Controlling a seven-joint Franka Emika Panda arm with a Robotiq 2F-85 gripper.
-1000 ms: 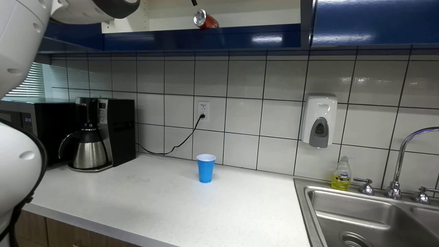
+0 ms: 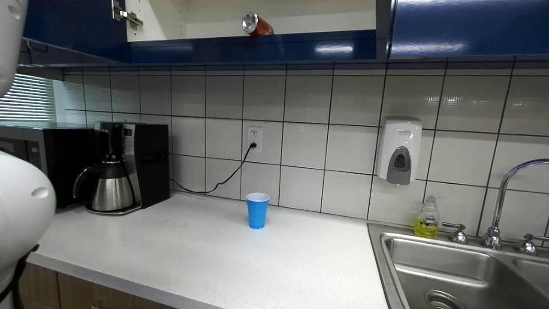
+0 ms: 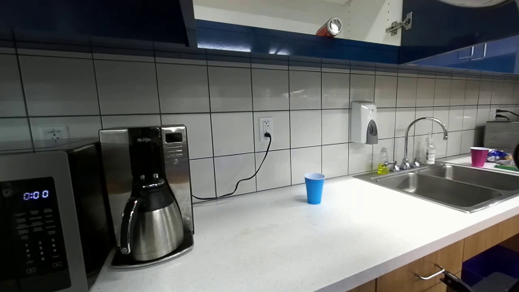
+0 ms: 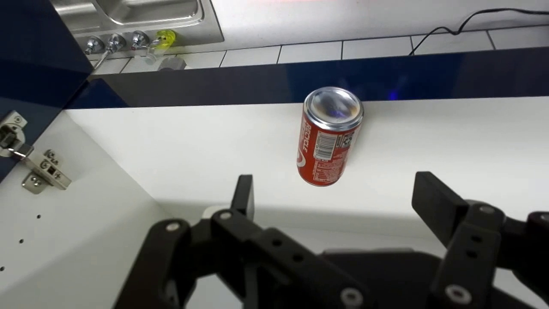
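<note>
A red soda can [image 4: 325,146] lies on its side on the cabinet shelf [image 4: 216,144], its silver end toward the front edge. The same can [image 2: 257,25] shows at the shelf's lip in exterior view 1, and the can [image 3: 329,27] appears tilted in exterior view 2. My gripper is open, its two black fingers wide apart with nothing between them. In the wrist view the can sits beyond the fingertips, apart from both. Neither exterior view shows the gripper. On the counter a blue cup [image 2: 257,210] stands upright.
The cabinet's open blue door [image 3: 460,31] and hinge [image 4: 38,165] flank the shelf. Below are a coffee maker [image 3: 153,194], a microwave [image 3: 46,219], a dish soap bottle [image 2: 427,219] and the sink [image 2: 442,262]. Around the cup the counter is mostly clear.
In exterior view 1 the arm has drawn back up and left, away from the cabinet opening. Can and cup lie where they were.
</note>
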